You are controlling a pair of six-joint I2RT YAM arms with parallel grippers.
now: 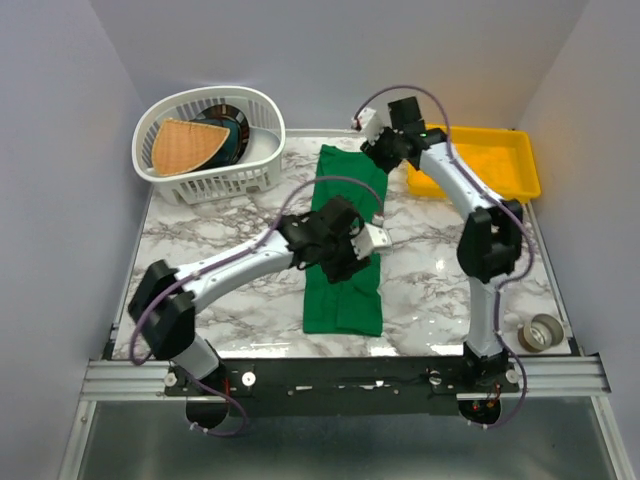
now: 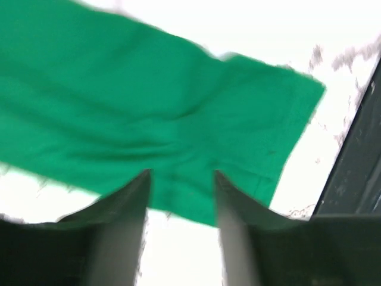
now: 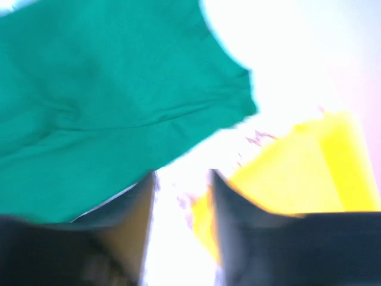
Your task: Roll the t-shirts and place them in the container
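A green t-shirt lies long and fairly flat down the middle of the marble table, running from the back towards the front edge. My left gripper hangs over its lower half; in the left wrist view its blurred fingers are apart above the cloth, nothing visible between them. My right gripper is over the far upper corner of the shirt; its blurred fingers stand apart in the right wrist view, above the green cloth and beside the yellow bin.
A white basket with plates and an orange item stands back left. The yellow bin is back right, close to my right gripper. A metal bowl sits front right. The marble is clear left and right of the shirt.
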